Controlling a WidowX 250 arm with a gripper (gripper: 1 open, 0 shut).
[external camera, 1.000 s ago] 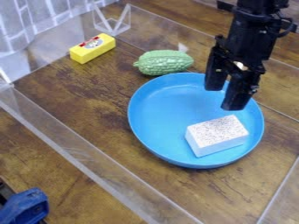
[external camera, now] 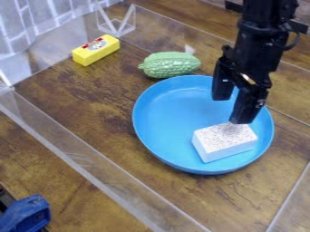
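My black gripper [external camera: 235,96] hangs open over the blue plate [external camera: 161,121], its fingers pointing down above the plate's back right part, with nothing seen between them. A white speckled block [external camera: 224,141] lies on the front right of the plate, below and a little in front of the gripper, apart from it.
Behind the plate to the left lies a green bumpy vegetable [external camera: 169,64]. A yellow box [external camera: 96,51] sits at the upper left. A blue object [external camera: 24,215] is at the lower left corner. Clear plastic edging runs along the left side. The wooden table [external camera: 85,118] is otherwise largely bare.
The gripper has shifted slightly left and turned a little, its fingers now lower in the view. The plate, block, vegetable and box are unchanged.
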